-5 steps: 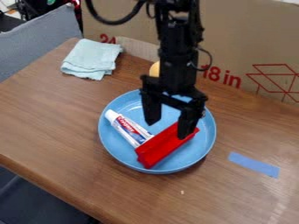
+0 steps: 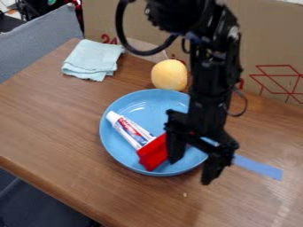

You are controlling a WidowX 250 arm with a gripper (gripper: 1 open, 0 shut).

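My black gripper (image 2: 193, 152) is open, low over the right part of a blue plate (image 2: 142, 105), with its fingers spread above the plate and just past its right rim. A red object (image 2: 151, 155) on the plate is partly hidden by the gripper. A white Colgate tube or box (image 2: 128, 129) lies on the plate's left side.
A yellow round object (image 2: 169, 76) sits behind the plate. A folded pale cloth (image 2: 89, 59) lies at the back left. Blue tape (image 2: 263, 168) is on the table at right. A cardboard panel stands behind; the table's front left is clear.
The gripper has moved down and toward the right front over the plate, now covering more of the red object. The objects on the plate show no clear movement.
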